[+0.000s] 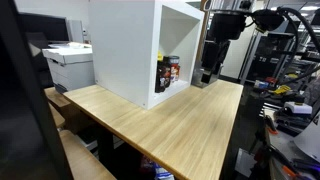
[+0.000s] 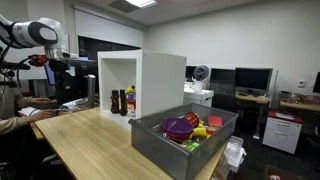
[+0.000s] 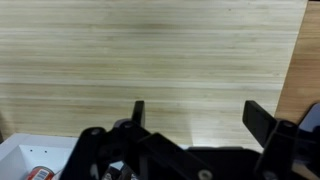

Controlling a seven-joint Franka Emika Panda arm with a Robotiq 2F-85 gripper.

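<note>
My gripper stands open in the wrist view, its two fingers well apart and only bare wooden table (image 3: 150, 60) visible below them. In exterior view 1 the gripper (image 1: 208, 76) hangs above the table, to the right of the white open-fronted box (image 1: 125, 45). Dark bottles (image 2: 122, 102) and a container with red and yellow colouring (image 2: 131, 99) stand inside that box. Its white edge (image 3: 50, 142) and a red-and-white round top (image 3: 40, 173) show at the wrist view's lower left.
A grey bin (image 2: 165, 150) holding a purple bowl (image 2: 177, 128) and several colourful objects stands beside the box in exterior view 2. The table in front of the box is clear. The table's edge (image 3: 292, 55) runs along the wrist view's right side.
</note>
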